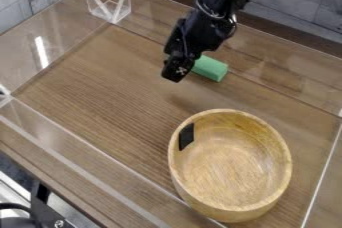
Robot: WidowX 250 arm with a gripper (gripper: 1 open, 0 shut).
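A black robot arm reaches down from the top centre, its gripper (179, 70) low over the wooden table, left of a green block (209, 68). The fingers are dark and small, and I cannot make out how far apart they are or whether anything is between them.
A large yellow round container (230, 197) stands at the lower right, with a dark patch on its left rim. A clear plastic V-shaped piece (112, 6) is at the top left. The left and middle of the table are clear.
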